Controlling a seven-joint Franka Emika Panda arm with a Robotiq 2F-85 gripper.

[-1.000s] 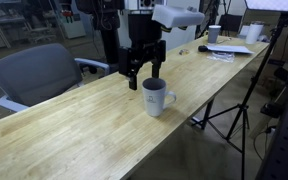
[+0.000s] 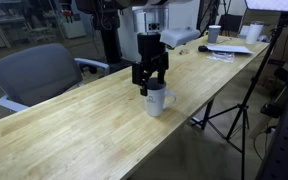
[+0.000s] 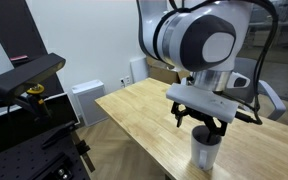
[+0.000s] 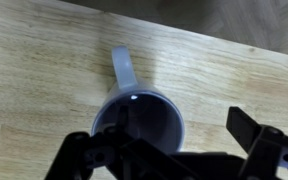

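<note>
A light grey mug point(image 2: 155, 103) stands upright on the wooden table point(image 2: 84, 125), near its edge. My open gripper point(image 2: 151, 84) points down just above it, holding nothing. From the wrist view, one finger point(image 4: 123, 122) overlaps the mug's dark mouth, while the other finger point(image 4: 240, 128) is over bare wood to the right. The mug's right rim lies in the space between them, and its handle points toward the top of that view. In exterior view 2 the mug point(image 3: 205, 154) is below one side of the gripper point(image 3: 196, 124). Whether a fingertip is inside the mouth, I cannot tell.
The table's edge point(image 2: 183, 116) runs close beside the mug. A grey office chair point(image 2: 38, 73) stands behind the table. Papers point(image 2: 229, 49) and cups lie at the far end, and a black tripod point(image 2: 246, 105) is on the floor side. Table left of the mug is clear.
My gripper has come down toward the mug and slightly right in exterior view 1, its fingers now lower around the mouth. The mug has stayed in place.
</note>
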